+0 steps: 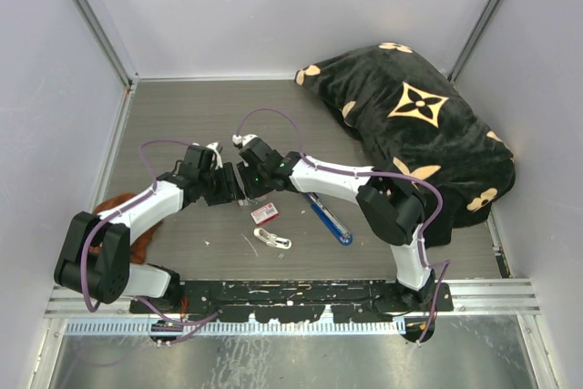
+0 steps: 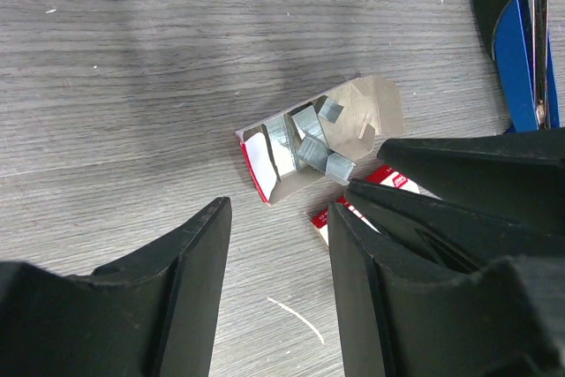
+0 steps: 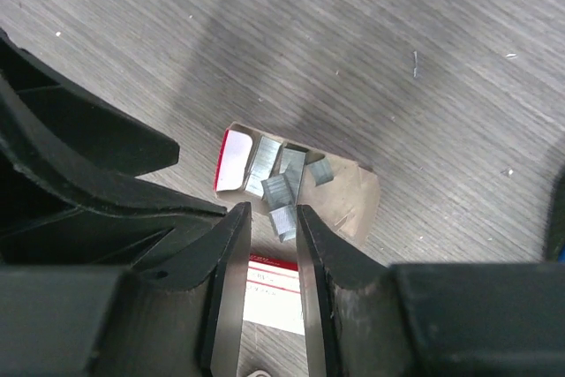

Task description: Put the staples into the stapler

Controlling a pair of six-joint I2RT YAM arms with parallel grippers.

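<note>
A small open cardboard tray (image 2: pixel 371 103) with several grey staple strips (image 2: pixel 313 152) lies on the grey table. In the right wrist view, those staples (image 3: pixel 278 192) show just beyond the tips of my right gripper, whose fingers stand partly open. My left gripper is open over bare table beside the tray, its fingers apart and empty. The red-and-white staple box cover (image 1: pixel 264 214) lies flat by the tray. Farther right is the blue stapler (image 1: pixel 330 220), its metal channel (image 2: pixel 535 33) visible in the left wrist view.
A white object (image 1: pixel 272 239) lies in front of the box cover, near a thin white strip (image 1: pixel 250 244). A large dark cushion (image 1: pixel 437 125) fills the right rear. Brown cloth (image 1: pixel 141 239) sits behind the left arm. The table's rear left is clear.
</note>
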